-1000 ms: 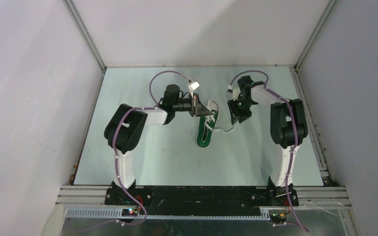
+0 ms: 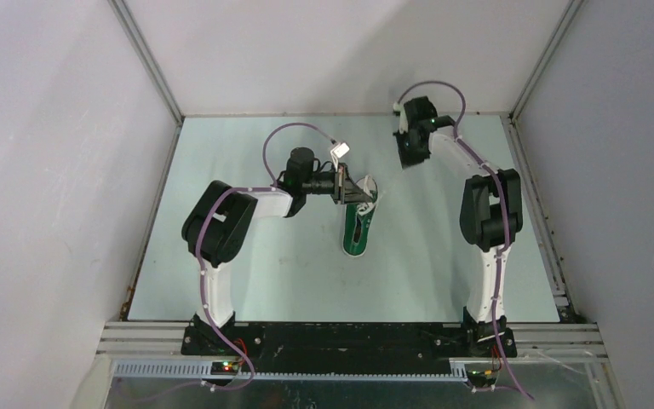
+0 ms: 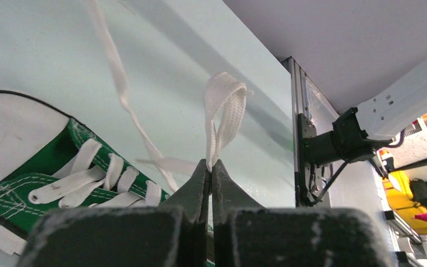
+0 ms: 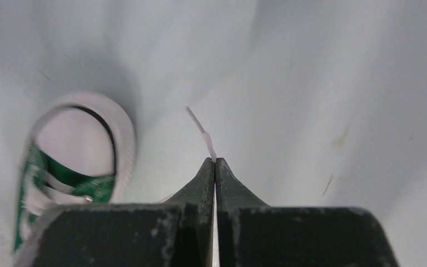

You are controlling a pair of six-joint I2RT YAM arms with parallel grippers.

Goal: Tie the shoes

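A green shoe with white laces and a pale toe lies mid-table, its toe pointing to the back. Over its laces, my left gripper is shut on a white lace loop that rises above its fingertips. Up and right of the shoe, my right gripper is shut on the end of the other lace, a short tip poking out beyond the fingers. In the left wrist view that lace runs from the shoe up out of the picture. The rest of the left lace is hidden by the fingers.
The pale table is bare around the shoe. White walls stand on the sides and at the back. Purple cables arch over both arms.
My right gripper has moved away toward the back, pulling the lace straighter. The left gripper has stayed nearly still with its loop.
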